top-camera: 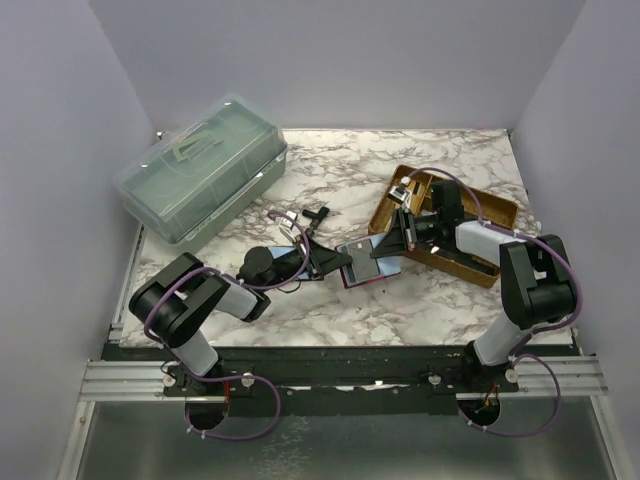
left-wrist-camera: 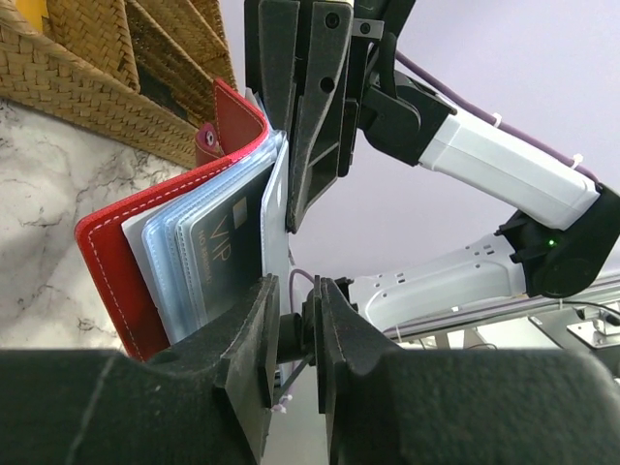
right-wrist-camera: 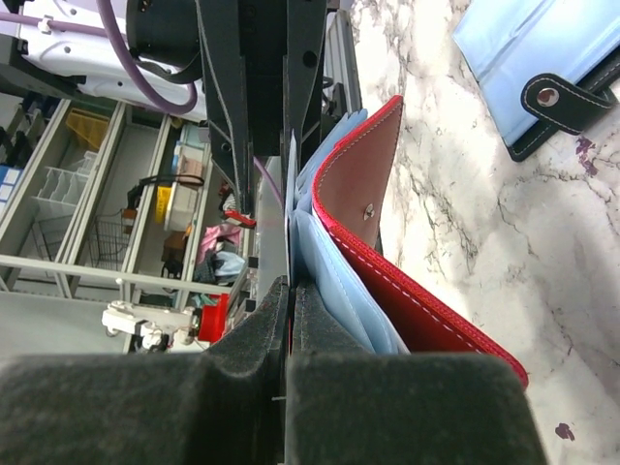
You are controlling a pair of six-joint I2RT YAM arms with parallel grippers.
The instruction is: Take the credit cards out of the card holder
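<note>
The red-edged card holder (top-camera: 368, 280) stands between my grippers, pale blue sleeves inside and a dark card (left-wrist-camera: 225, 242) lettered "VIP" in the left wrist view. My right gripper is shut on the holder's edge, a thin pale sleeve running between its fingertips. My left gripper is at the holder's opposite side, its fingertips close together at the sleeve's edge; whether anything is between them is unclear.
A woven divided basket (top-camera: 480, 205) sits at the right rear. A clear lidded box (top-camera: 200, 160) fills the back left. A blue item with a black strap (right-wrist-camera: 513, 48) lies left of centre. The middle back is clear.
</note>
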